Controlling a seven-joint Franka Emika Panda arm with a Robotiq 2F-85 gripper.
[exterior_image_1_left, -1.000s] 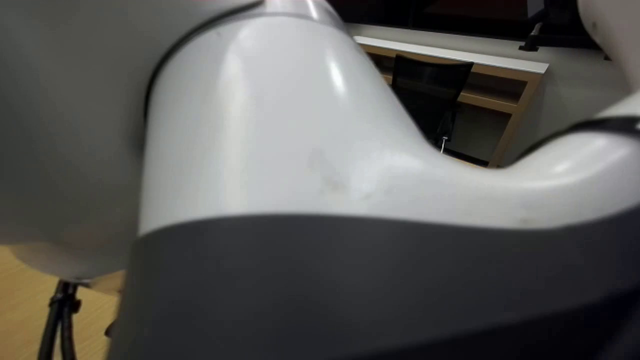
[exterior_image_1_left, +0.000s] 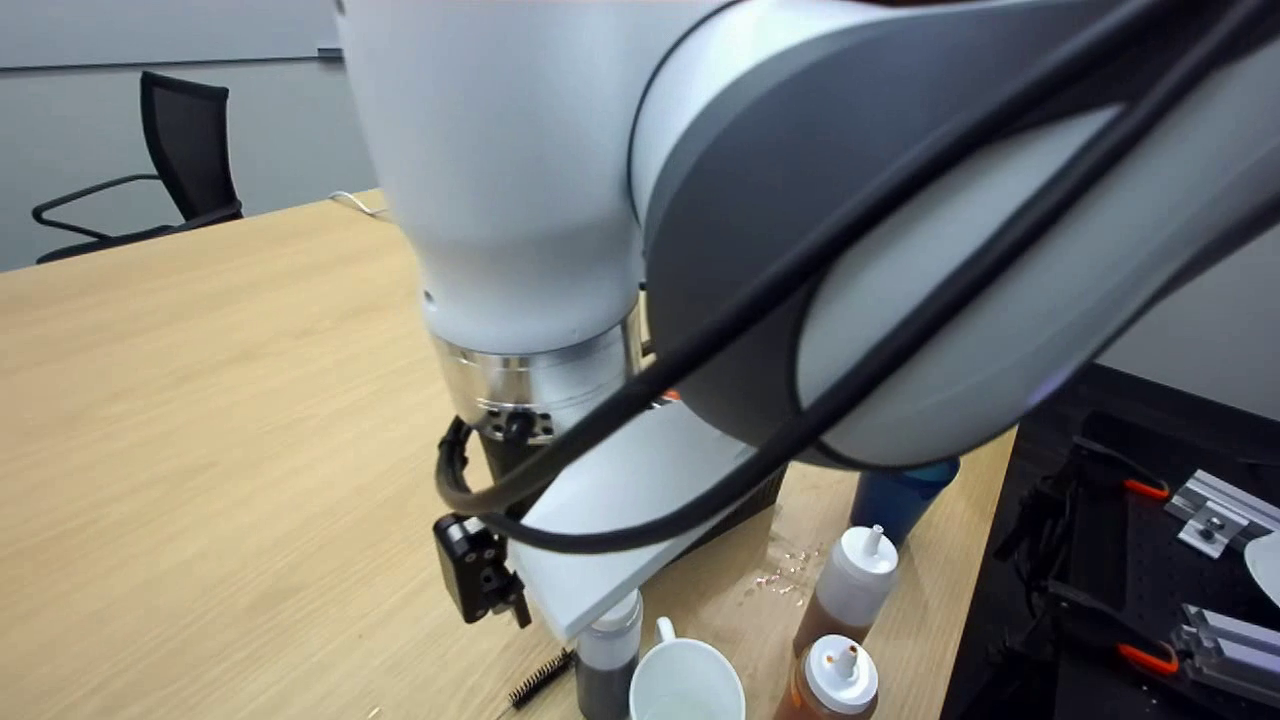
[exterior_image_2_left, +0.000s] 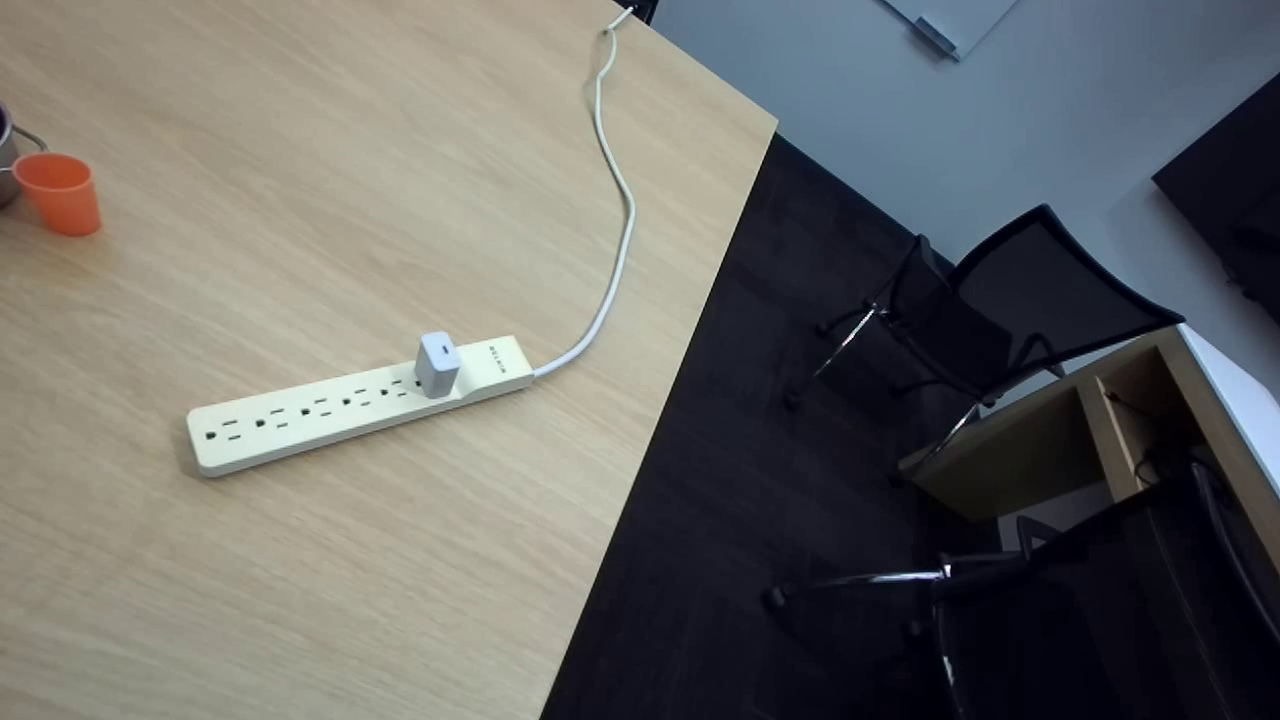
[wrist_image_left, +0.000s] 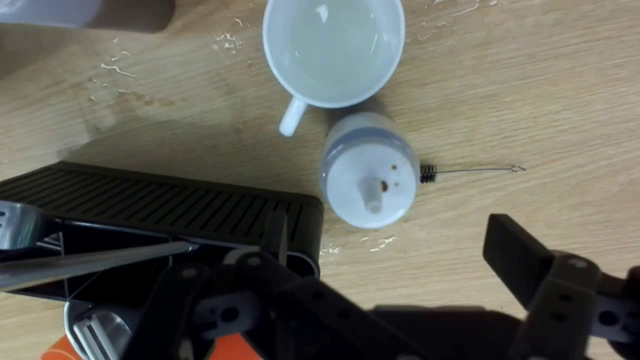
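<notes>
In the wrist view my gripper stands open, its dark fingers (wrist_image_left: 517, 255) wide apart and only bare table showing between their tips. A squeeze bottle with a white cap (wrist_image_left: 373, 191) stands upright just beyond the gap. Close behind it is a white mug (wrist_image_left: 336, 51), its handle toward the lower left. A thin wire brush (wrist_image_left: 429, 173) lies on the table at the bottle's right. Under the left finger sits a black ribbed caddy (wrist_image_left: 180, 201) holding metal utensils. The arm's mount and cables hide most of the gripper in exterior view 1.
Two more squeeze bottles (exterior_image_1_left: 854, 582) (exterior_image_1_left: 840, 676) stand near the table's right edge, with a blue cup (exterior_image_1_left: 902, 494) behind them. Exterior view 2 shows a power strip (exterior_image_2_left: 324, 410) and an orange cup (exterior_image_2_left: 66, 196). The table's left side (exterior_image_1_left: 216, 480) is clear.
In exterior view 1 the arm filled most of the frame a second ago. Now it reaches down from the upper right, and the table, bottles and mug are visible.
</notes>
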